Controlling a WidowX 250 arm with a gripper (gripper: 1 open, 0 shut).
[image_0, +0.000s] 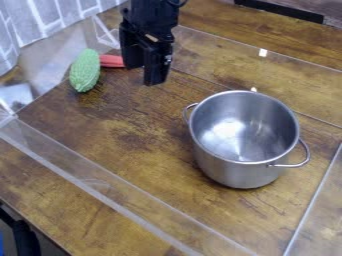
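Note:
My black gripper (148, 62) hangs over the back of the wooden table, to the right of a green vegetable (84, 71), which looks like corn or cabbage. A red object (112, 61), partly hidden, lies behind the gripper's left side. A large steel pot (247, 140) with two wire handles stands at the right, empty inside, apart from the gripper. Whether the gripper's fingers are open or shut is too small and dark to tell.
The table's middle and front (134, 180) are bare wood. Clear walls run along the left and right edges. A crumpled light covering lies at the back left.

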